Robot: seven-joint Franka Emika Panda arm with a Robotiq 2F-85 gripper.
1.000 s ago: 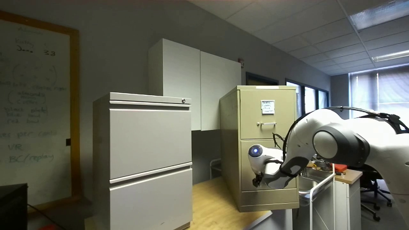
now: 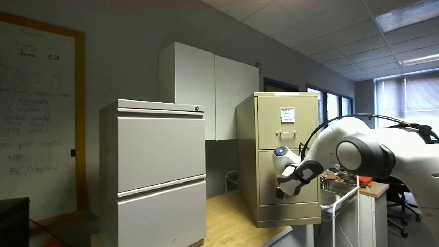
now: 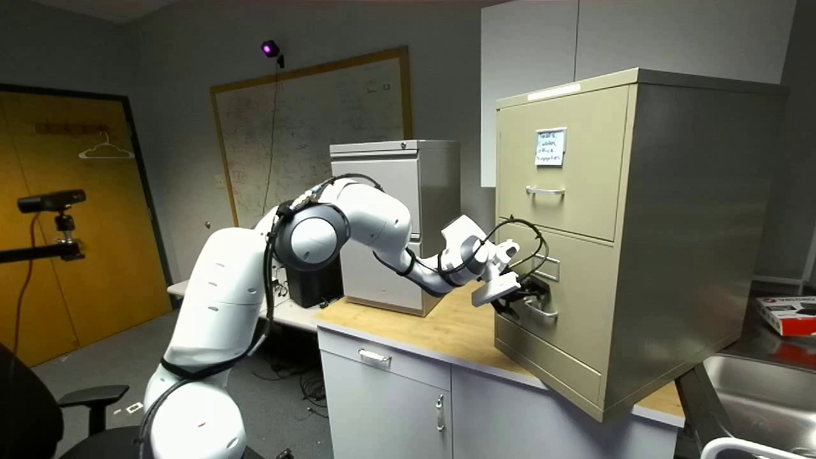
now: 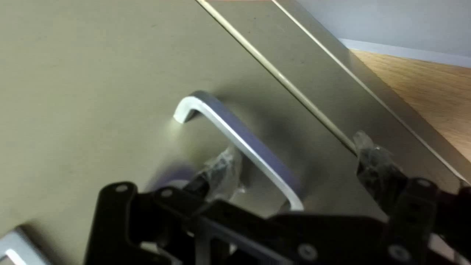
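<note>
My gripper is open at the front of the beige filing cabinet [image 3: 562, 206]. In the wrist view the lower drawer's metal handle [image 4: 247, 143] runs slantwise between the two spread fingers. One clear-wrapped finger [image 4: 225, 172] lies on its left side, partly behind the bar; the other finger [image 4: 375, 159] is farther off to the right, over the drawer's edge seam. Contact with the handle cannot be made out. Both drawers look shut. The upper drawer has its own handle [image 3: 545, 190] and a label [image 3: 550, 146].
A grey two-drawer cabinet [image 2: 160, 152] stands on the same wooden counter [image 2: 228, 216]. Bare counter lies between the cabinets. A sink [image 3: 765, 398] is beside the beige cabinet. Part of a metal label frame [image 4: 20, 249] shows at the wrist view's lower left.
In exterior view 1 the gripper and wrist have turned and shifted slightly right. The cabinets and their drawers look the same.
</note>
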